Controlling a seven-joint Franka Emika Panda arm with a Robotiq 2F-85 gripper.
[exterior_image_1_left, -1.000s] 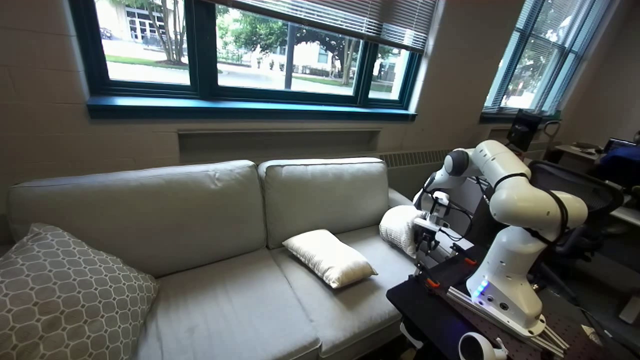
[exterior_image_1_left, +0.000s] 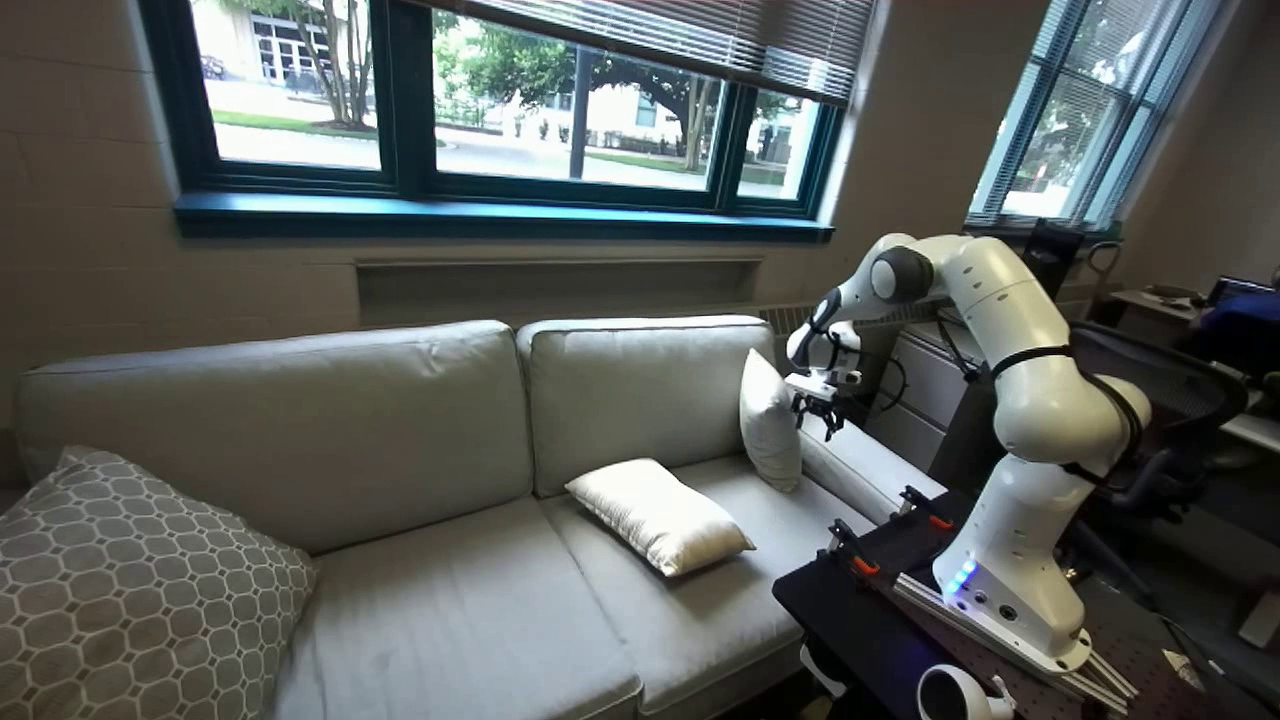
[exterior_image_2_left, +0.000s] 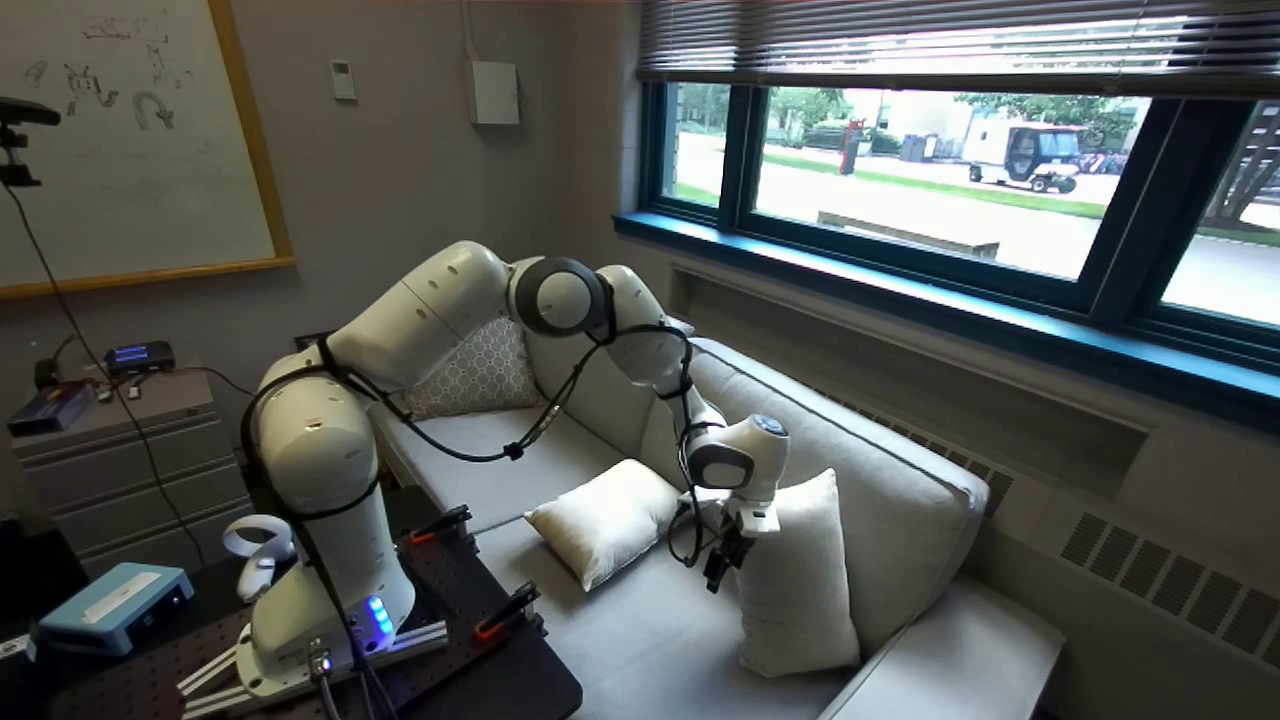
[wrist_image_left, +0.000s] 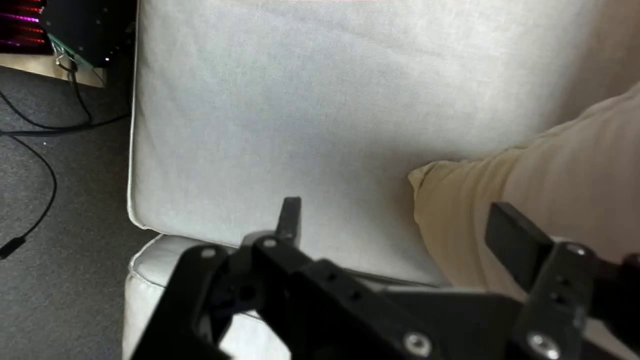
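Note:
A pale pillow (exterior_image_1_left: 768, 422) stands upright near the right arm of the grey sofa (exterior_image_1_left: 428, 599). Beside its top part hangs my gripper (exterior_image_1_left: 819, 416), pointing down. From the other side, the gripper (exterior_image_2_left: 723, 562) appears in front of the same pillow (exterior_image_2_left: 801, 588). In the wrist view my gripper is open, its fingers wide apart. The cream pillow (wrist_image_left: 459, 222) shows below and behind the right finger (wrist_image_left: 517, 243); whether they touch I cannot tell. A second cream pillow (exterior_image_1_left: 660, 516) lies flat on the seat, to the left of the upright one.
A patterned grey pillow (exterior_image_1_left: 144, 588) rests at the sofa's far left. The black table (exterior_image_1_left: 846, 612) carrying the arm's base has orange-tipped clamps (exterior_image_1_left: 860, 560) along its edge. Between the patterned pillow and the flat one, the seat is clear.
My gripper has risen and moved back and left, away from the table. The pillow beside it, earlier bunched low near the sofa's right arm, now stands upright farther back.

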